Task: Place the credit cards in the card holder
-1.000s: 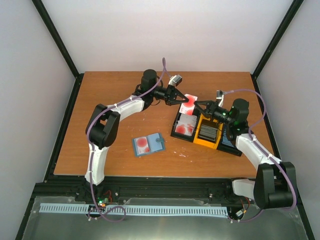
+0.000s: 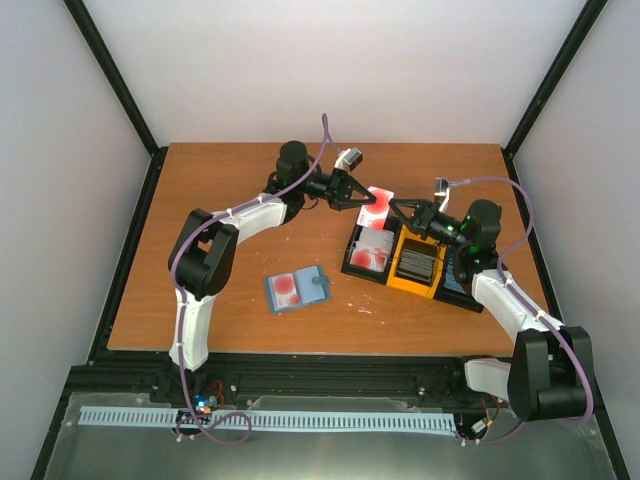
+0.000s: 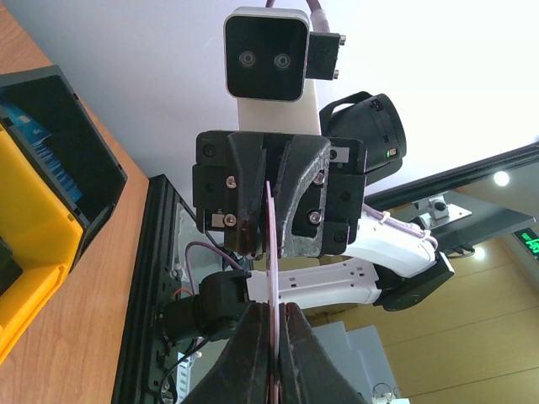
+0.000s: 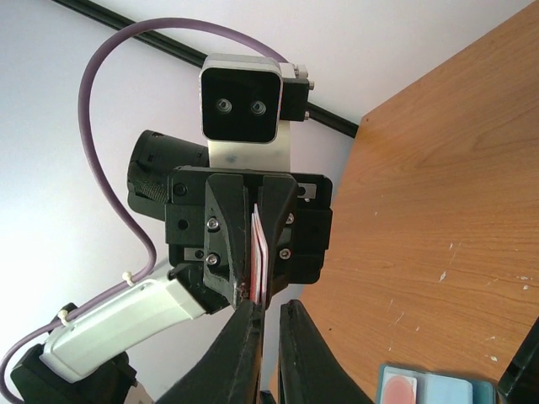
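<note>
White cards with red circles (image 2: 377,205) hang between my two grippers above the table. In the left wrist view the cards (image 3: 272,252) stand edge-on, with my left gripper shut on them. At the right wrist two thin edges of the cards (image 4: 258,252) show, slightly splayed at the far side. My right gripper faces from the right, its fingertips at the cards' right edge. It looks shut, though a narrow gap remains; whether it touches the cards cannot be told. A blue card holder (image 2: 313,285) lies unfolded on the table, a red-and-white card (image 2: 285,290) in its left half.
Below the grippers stands a row of bins: a black one holding pale and red cards (image 2: 370,250), a yellow bin (image 2: 408,287) with dark contents, and a black bin (image 2: 458,297) with blue contents. Bare tabletop (image 2: 215,300) surrounds the holder.
Almost nothing differs. Both arms and the cards have shifted only very slightly; the bins and holder look the same.
</note>
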